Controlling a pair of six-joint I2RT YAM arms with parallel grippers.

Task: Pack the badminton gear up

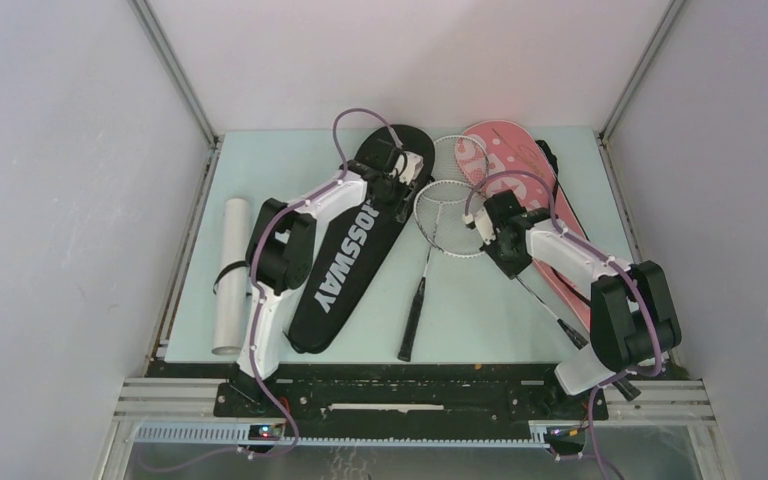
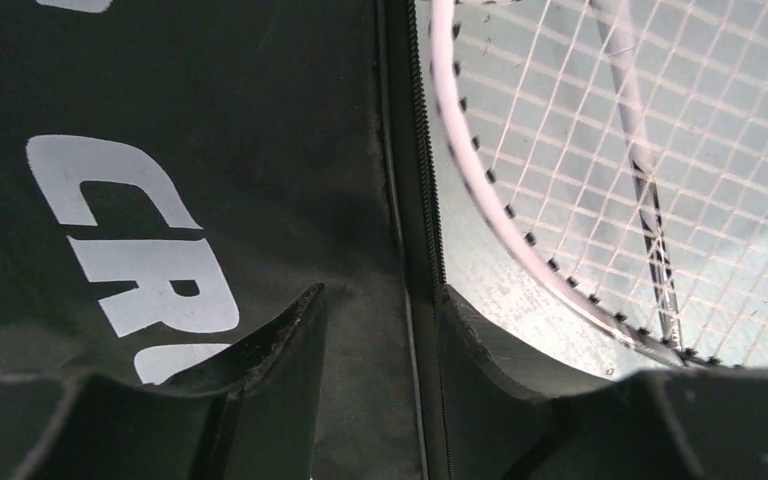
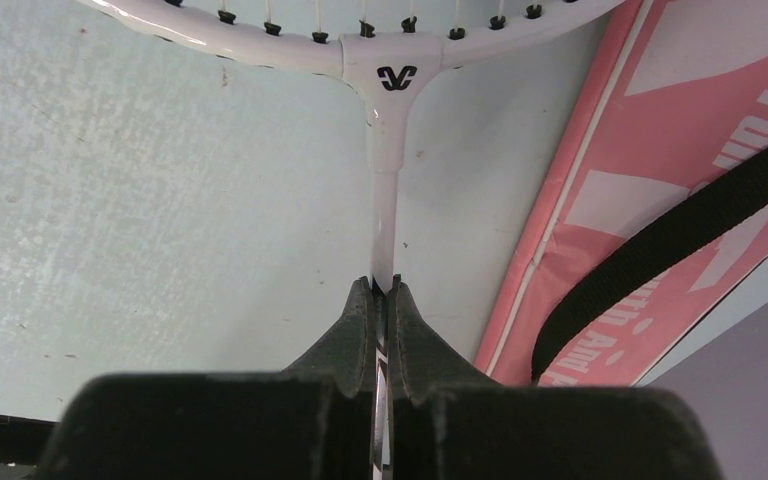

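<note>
Spread across the left half of the table is a black bag (image 1: 345, 262) with white lettering. My left gripper hangs above its right side, fingers apart and empty, the right fingertip near the zipper edge (image 2: 422, 200). A white-framed racket (image 1: 417, 203) lies with its head beside that edge; my right gripper is shut on its thin shaft (image 3: 384, 215), just below the throat. A second racket (image 1: 412, 325) has its dark handle toward the front; its head is farther back, partly behind the first one's.
A pink bag (image 1: 484, 138) with a black strap (image 3: 660, 235) lies along the right side, partly under my right arm. A white tube (image 1: 232, 280) lies off at the left edge. Bare table shows at the front middle.
</note>
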